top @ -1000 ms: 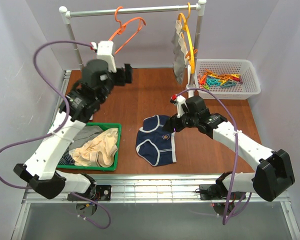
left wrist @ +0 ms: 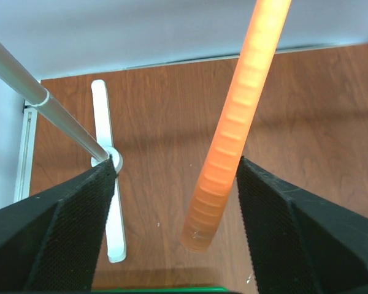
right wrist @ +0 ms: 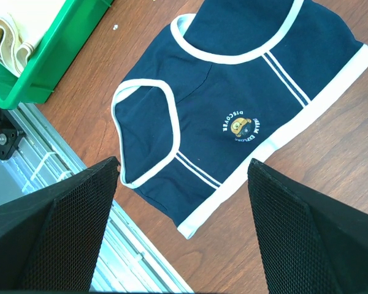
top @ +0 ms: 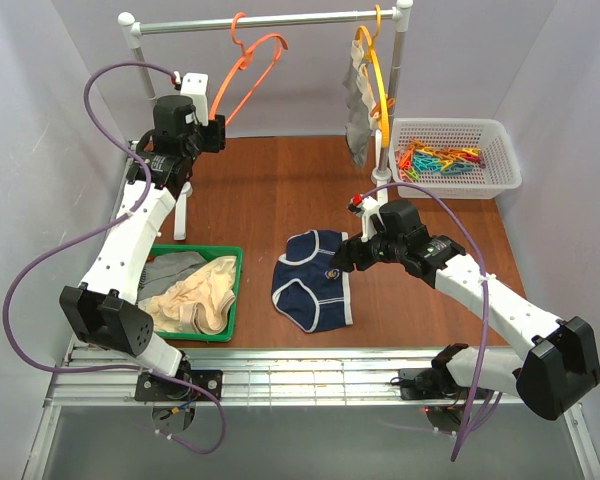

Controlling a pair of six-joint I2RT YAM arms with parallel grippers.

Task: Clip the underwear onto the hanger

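Note:
The orange hanger (top: 244, 63) hangs from the rail. My left gripper (top: 216, 133) is at its lower left arm; in the left wrist view the hanger bar (left wrist: 224, 153) runs between the open fingers, slightly toward the right one. Dark navy underwear with white trim (top: 310, 280) lies flat on the wooden board. My right gripper (top: 350, 255) stands open above its right part, nothing between the fingers; the right wrist view shows the underwear (right wrist: 208, 104) below them.
A green bin (top: 228, 320) with clothes is at left. A white basket (top: 505, 175) of colourful clips stands back right. A grey garment (top: 360, 110) hangs on a yellow hanger. The board's middle back is clear.
My left arm has swung back and left to the orange hanger's lower end. My right arm shifted slightly toward the front right.

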